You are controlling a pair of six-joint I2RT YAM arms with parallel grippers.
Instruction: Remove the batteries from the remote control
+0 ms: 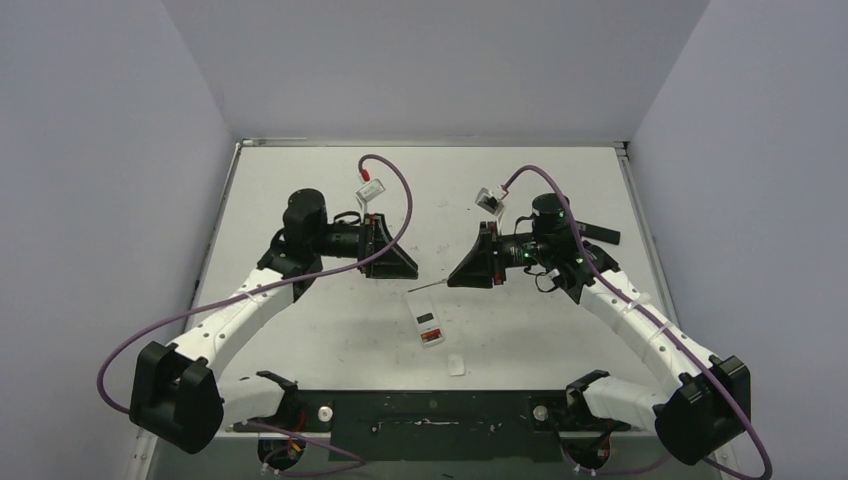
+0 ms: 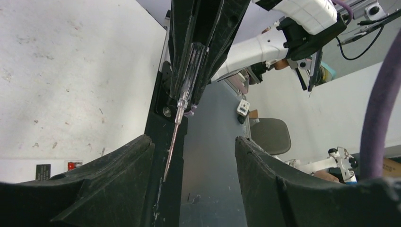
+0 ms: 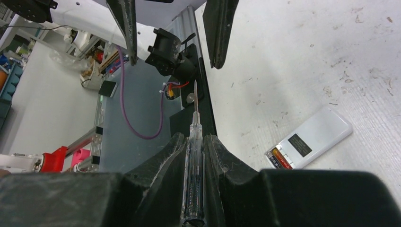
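The white remote control [image 1: 424, 312] lies on the table between the arms, its battery bay open at the near end. Batteries [image 3: 282, 159] sit in that bay, one showing red and orange. A clear-handled screwdriver [image 3: 193, 161] is gripped by my right gripper, its thin shaft pointing toward the left gripper. In the left wrist view the screwdriver's handle [image 2: 190, 75] shows between the right fingers. My left gripper is open and empty, fingers apart. From above, both grippers appear over the remote's far end, left gripper [image 1: 415, 274] and right gripper [image 1: 451, 283] facing each other.
A small white piece, apparently the battery cover [image 1: 456, 365], lies near the front edge, right of the remote. A black oblong object [image 1: 599, 233] rests at the right, behind the right arm. The back of the table [image 1: 450, 180] is bare.
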